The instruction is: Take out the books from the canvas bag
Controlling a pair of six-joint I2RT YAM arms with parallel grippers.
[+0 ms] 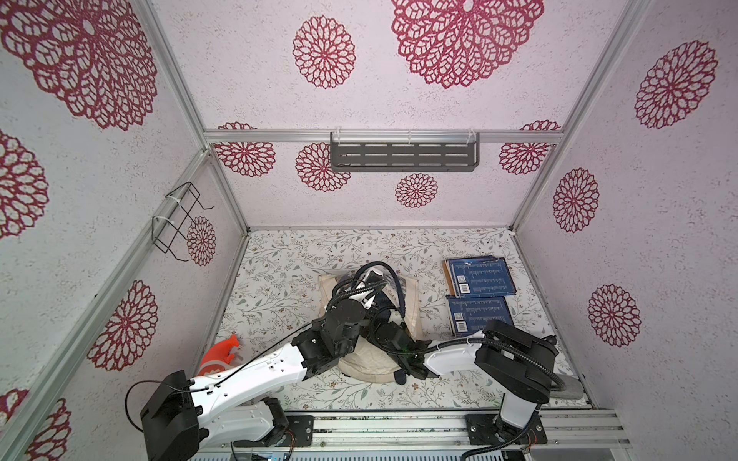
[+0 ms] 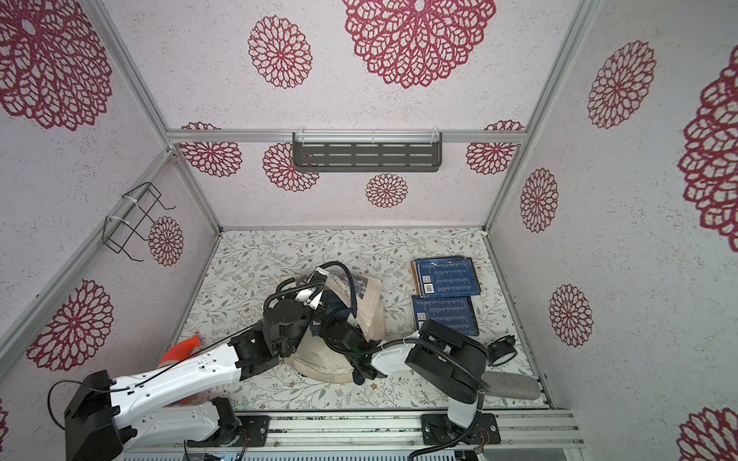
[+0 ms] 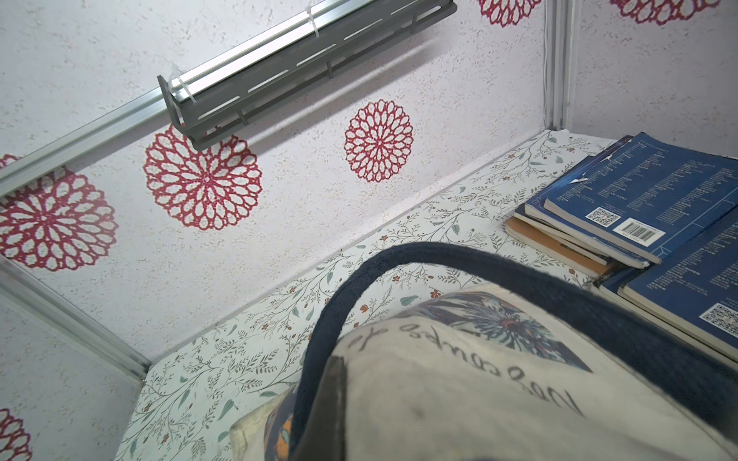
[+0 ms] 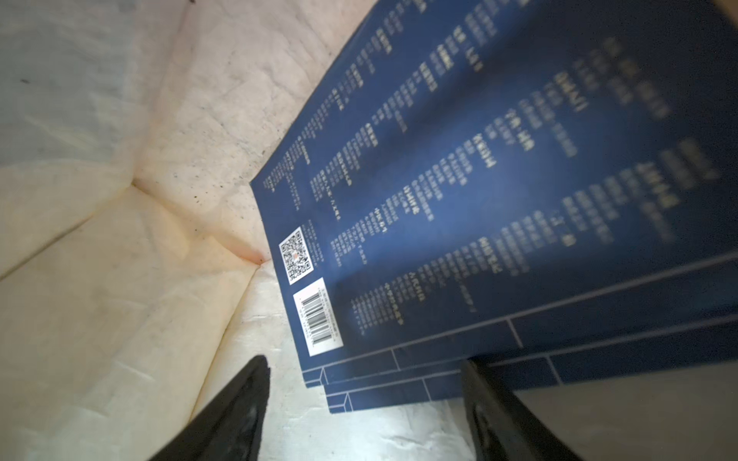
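Note:
The cream canvas bag stands mid-table, its dark blue handle arching up in the left wrist view. My left gripper is shut at the bag's top; one dark finger shows against the canvas beside the handle, and whether cloth is pinched is hidden. Inside the bag, my right gripper is part open, fingers apart. Before it, in the right wrist view, leans a dark blue book, with another blue book edge just below. The right-hand finger overlaps the lower edge in view; contact cannot be told.
Two piles of blue books, a far pile and a nearer pile, lie to the bag's right. An orange object sits at left. Behind the bag the table is clear; a grey shelf hangs above.

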